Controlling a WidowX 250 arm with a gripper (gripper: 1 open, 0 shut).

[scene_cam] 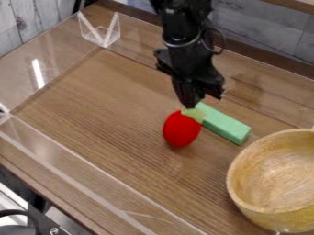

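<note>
My gripper (189,99) hangs over the table's middle, its dark fingertips just above a red rounded object (181,129) with a pale green top. I see nothing held between the fingers; they look shut. A mint green bar (225,124) lies to the right of the red object, running diagonally, its upper end near the gripper.
A large yellow bowl (273,180) fills the lower right. A clear wire-like or plastic item (101,27) sits at the back left. The wooden table (86,119) is free on the left. Walls bound the back, and a dark cable is at the lower left.
</note>
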